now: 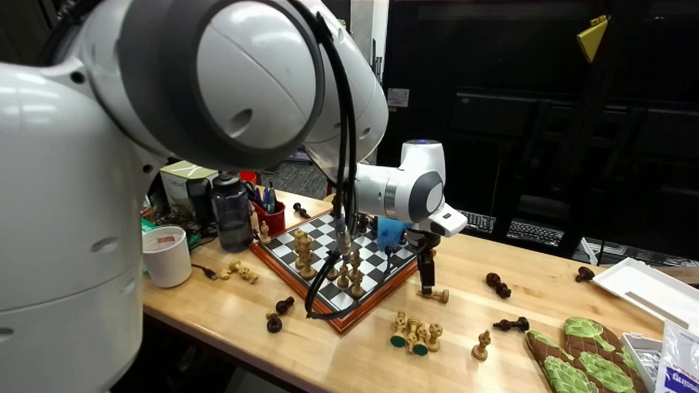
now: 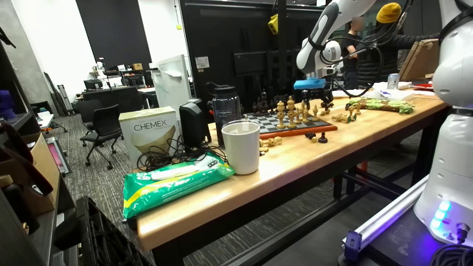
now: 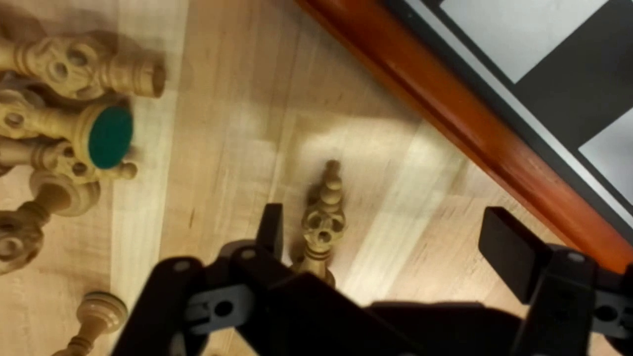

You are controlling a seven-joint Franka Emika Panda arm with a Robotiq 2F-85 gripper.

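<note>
Off the board's edge, a pale wooden chess piece [image 3: 324,228] lies on the table; in the wrist view its lower end is hidden behind my gripper. My gripper is open above it, the piece lying nearer the left finger [image 3: 271,228], with wide bare table toward the right finger [image 3: 515,252]. Exterior view 1 shows the gripper [image 1: 426,278] pointing down by the same lying piece [image 1: 435,295]. The chessboard [image 1: 354,322] has pale and dark pieces standing on it. A cluster of pale pieces [image 1: 415,333] lies in front of the board.
A single pale piece [image 1: 481,345] stands on the table, with fallen dark pieces [image 1: 511,324] nearby. Patterned oven mitts [image 1: 590,357] and a white tray [image 1: 645,288] occupy the right. A white mug [image 1: 166,256], a bottle [image 1: 232,213] and a red pen holder [image 1: 270,216] stand left of the board.
</note>
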